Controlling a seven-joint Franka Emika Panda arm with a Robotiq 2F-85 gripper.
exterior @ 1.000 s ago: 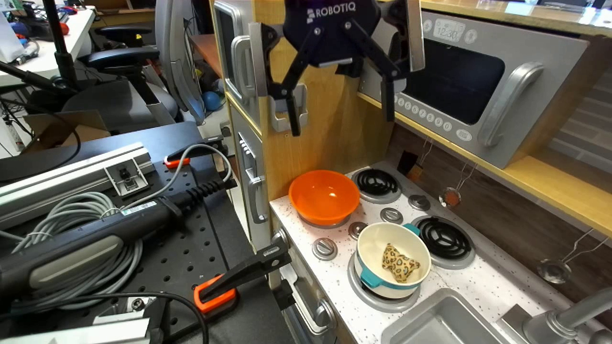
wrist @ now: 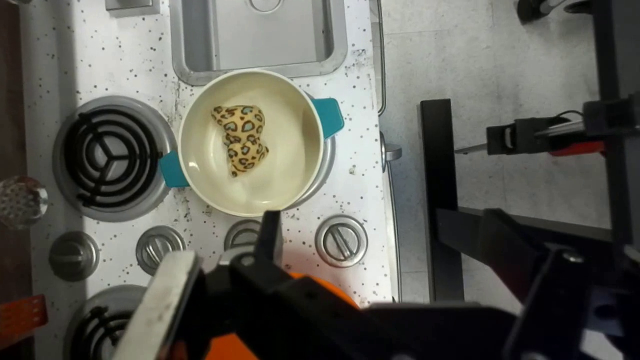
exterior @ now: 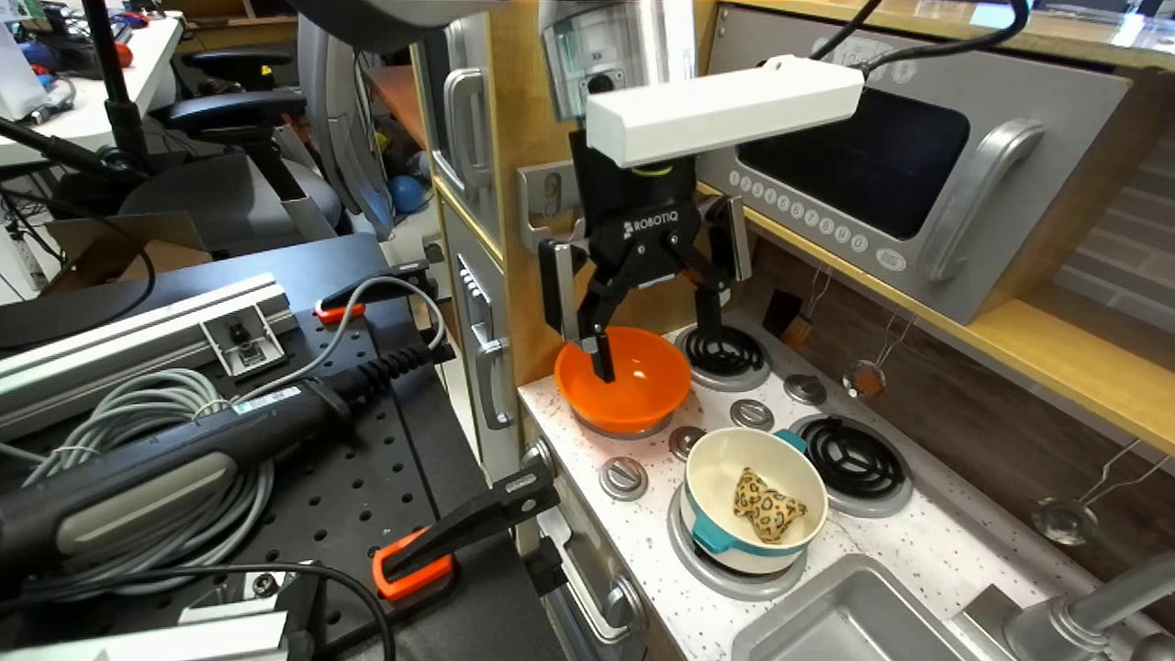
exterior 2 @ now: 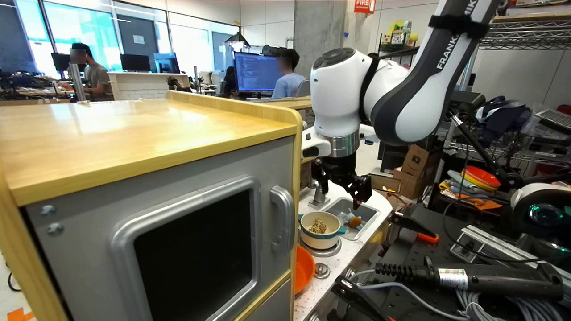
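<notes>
My gripper (exterior: 657,348) hangs pointing down, its two fingers spread with nothing between them. In exterior view 1 it overlaps the orange bowl (exterior: 644,402) at the counter's left end; no fingertip touches the bowl. A cream pot (exterior: 716,452) with teal handles stands on the front burner. Inside it lies a leopard-print plush piece (exterior: 767,507). From the wrist, the pot (wrist: 288,180) and the plush (wrist: 243,138) show clearly ahead of my fingers, while my gripper's linkage mostly covers the orange bowl (wrist: 324,290).
The metal sink (exterior: 848,617) lies beyond the pot; a small orange-and-blue toy (exterior 2: 353,220) sits in it. A microwave (exterior: 881,154) and a wooden shelf edge (exterior: 936,297) overhang the right side. Close to the bowl rises a wooden panel (exterior: 529,275).
My gripper has come down but is still well above the bowl in exterior view 1, looking smaller there. It stays open. Bowl, pot and plush have not moved.
</notes>
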